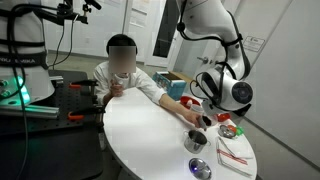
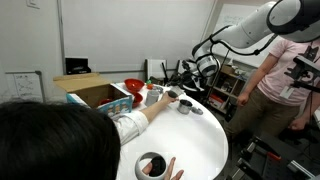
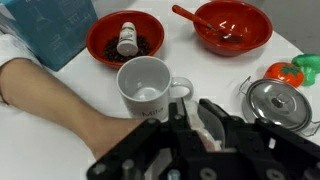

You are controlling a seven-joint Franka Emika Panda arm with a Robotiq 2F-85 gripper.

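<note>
In the wrist view my gripper is shut on a pale grey object [image 3: 206, 133], mostly hidden by the dark fingers. A person's hand [image 3: 125, 134] reaches in from the left, right beside that object; whether it touches it is hidden. Just behind stands a white mug [image 3: 146, 84], its handle turned towards my fingers. From exterior view 1, my gripper [image 1: 204, 112] is low over the far part of the white table, with the person's outstretched forearm [image 1: 172, 103] meeting it.
A metal pot [image 1: 195, 142] and a round lid [image 1: 199, 167] stand on the near side. Red bowls [image 3: 232, 27], a tomato [image 3: 285, 72] and a small lidded pot [image 3: 278, 103] lie beyond the gripper. The table's left part [image 1: 135, 125] is clear.
</note>
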